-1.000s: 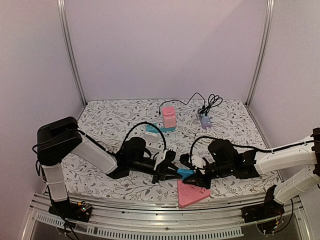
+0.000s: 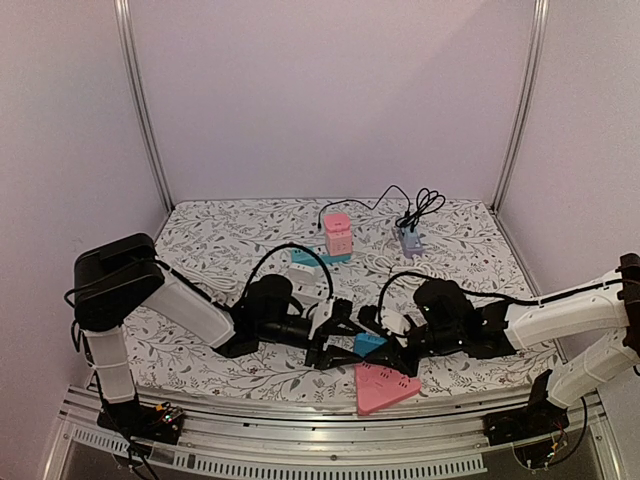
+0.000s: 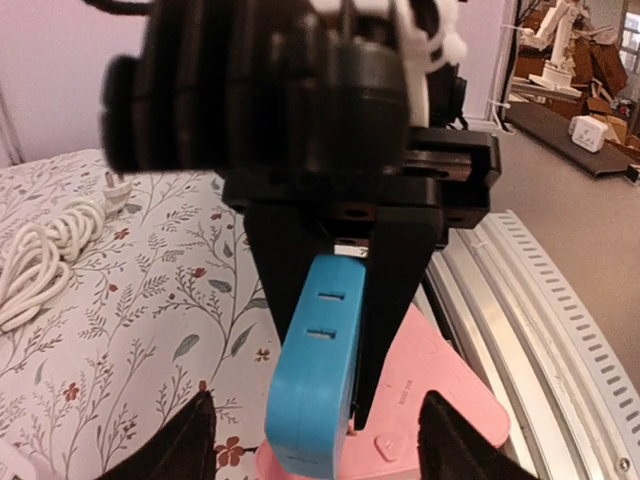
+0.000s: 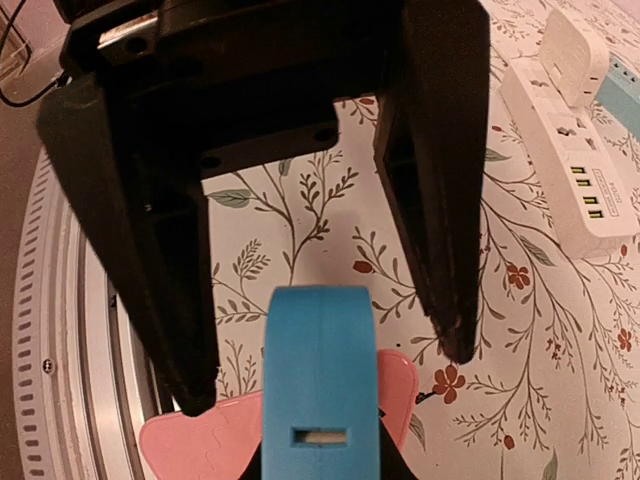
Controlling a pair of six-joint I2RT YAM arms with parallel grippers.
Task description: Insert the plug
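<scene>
The blue plug block (image 2: 368, 343), with two slots in one face, is held above the pink power strip (image 2: 385, 388). My right gripper (image 2: 385, 354) is shut on the block; the right fingers (image 3: 398, 270) press on its sides in the left wrist view. Facing it, my left gripper (image 2: 350, 345) has its fingers spread, one on either side of the block and clear of it. The right wrist view shows the left fingers (image 4: 440, 190) apart, with the blue block (image 4: 320, 370) in the foreground below them. The block's prongs cannot be made out.
A white power strip (image 4: 565, 150) with a white plug lies on the patterned table. Farther back stand a pink block (image 2: 338, 235), a teal strip (image 2: 310, 258) and a purple block with a black cable (image 2: 410, 240). A coiled white cord (image 3: 50, 250) lies at the left.
The left gripper has opened, its fingers parting from the blue block they met before. The right gripper and the block look unmoved.
</scene>
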